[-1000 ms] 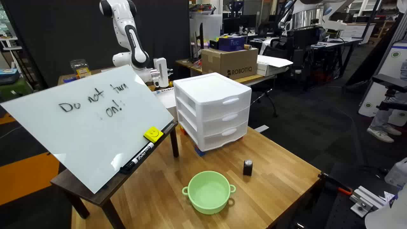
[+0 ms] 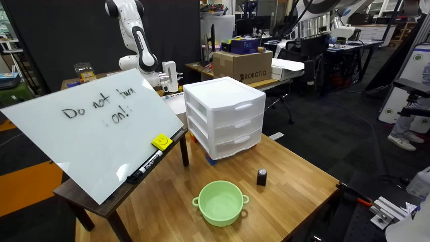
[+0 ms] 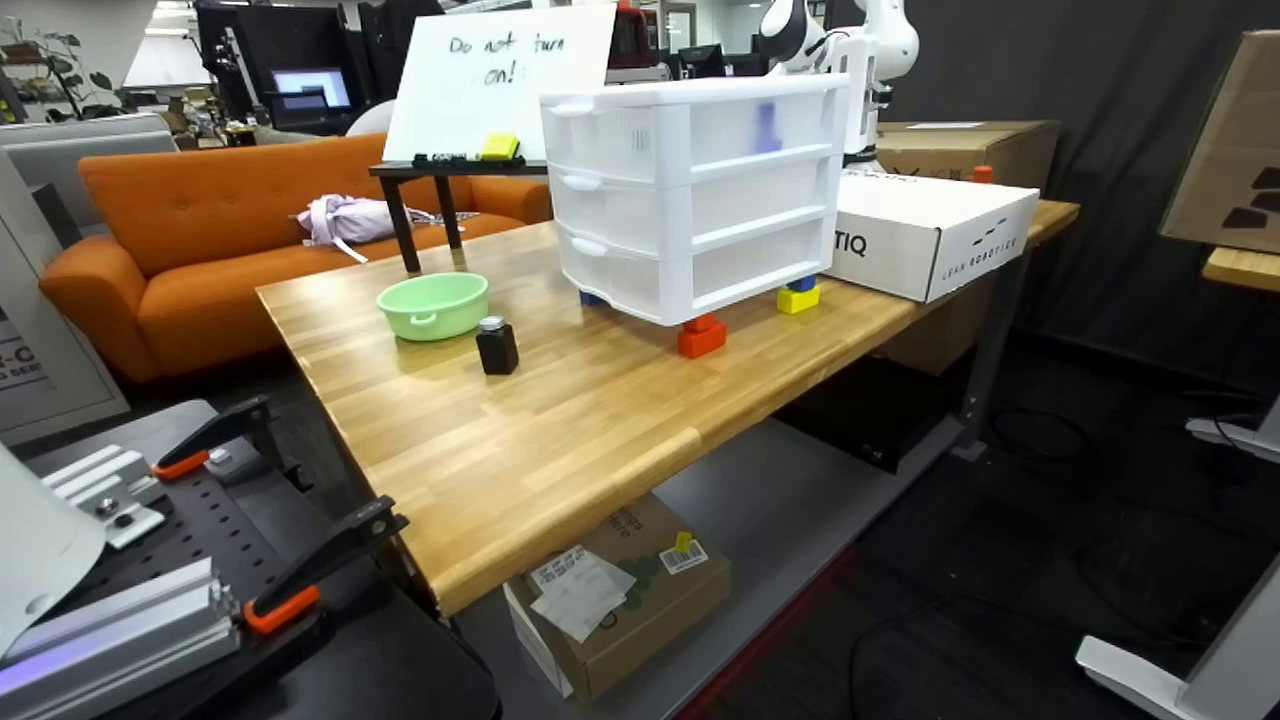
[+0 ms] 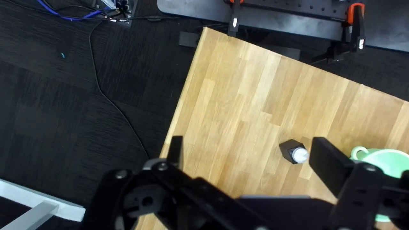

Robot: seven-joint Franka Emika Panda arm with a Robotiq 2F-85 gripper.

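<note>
My gripper stands open above the table, its two black fingers wide apart with wood, floor and a small dark bottle visible far below between them. A small dark bottle with a silver-grey cap stands upright on the table, close to the right finger in the wrist view and well beneath it. Beside it sits a light green bowl with two handles, which looks empty in the first exterior view. The right finger partly hides this bowl in the wrist view. High at the upper right of the first exterior view, part of my white arm shows.
White three-drawer unit, drawers shut, rests on coloured blocks. A whiteboard reading "Do not turn on!" leans on a dark stand with a yellow eraser and marker. The near table corner is clear; clamps edge it.
At the upper right of the first exterior view, my arm has shifted down and slightly left. The bottle, bowl, drawers and whiteboard stay where they were.
</note>
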